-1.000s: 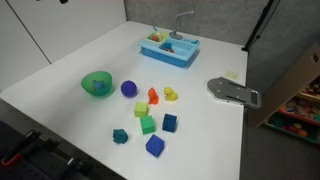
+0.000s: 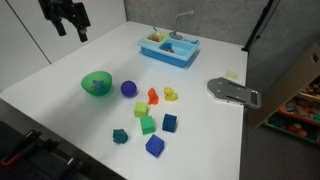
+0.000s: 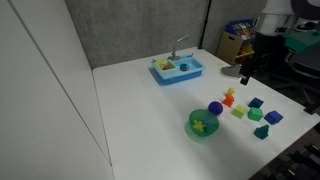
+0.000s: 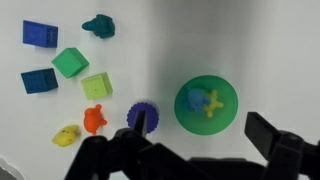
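My gripper hangs open and empty, well above the table. In the wrist view a round green bowl [image 4: 224, 118] lies between and beyond its two fingers. Inside the bowl are a blue toy [image 4: 195, 98] and a yellow toy [image 4: 212, 104]. Just right of the bowl stands a purple round object [image 4: 143, 113]. Loose on the table are an orange toy [image 4: 94, 120], a yellow toy duck [image 4: 66, 135], a lime block [image 4: 97, 86], a green block [image 4: 70, 62], a dark blue block [image 4: 39, 82], a blue block [image 4: 40, 35] and a teal toy [image 4: 99, 26].
A blue toy sink [image 2: 168, 58] with items inside and a faucet stands at the table's back. The grey flat tray [image 2: 234, 92] lies to the right. Shelves [image 2: 295, 95] hold things beyond the table's right edge. Bare table surrounds the bowl on its other sides.
In exterior view 1 my gripper has come down from the top edge and a little to the right, toward the bowl. The objects on the table have stayed in place.
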